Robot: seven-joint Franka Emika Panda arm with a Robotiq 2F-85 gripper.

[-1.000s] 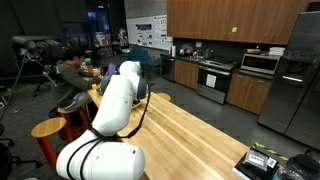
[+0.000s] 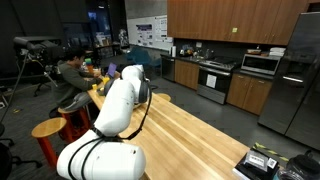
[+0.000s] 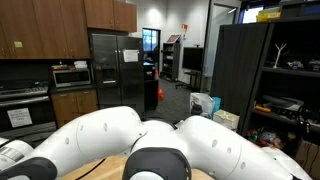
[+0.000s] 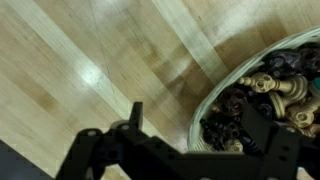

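My gripper is open in the wrist view, its dark fingers spread wide with nothing held between them. A round, light woven basket (image 4: 203, 110) lies at the right, cut off by the frame edge. Inside it are several chess pieces, some dark (image 4: 235, 98) and some light wooden (image 4: 295, 88). The right finger overlaps the basket and its pieces; the left finger is over bare wood outside the rim. Exterior view 1 has the white arm (image 2: 120, 100) stretched toward the table's far end, where the gripper is too small to make out.
The wooden table (image 2: 190, 140) is largely clear along its middle and right. A small black-and-white box (image 2: 258, 163) and dark items sit at its near right corner. Red stools (image 2: 47, 128) stand along the left side.
The far end of the arm has come lower in exterior view 1 over the last second. The table's objects visible there have not moved.
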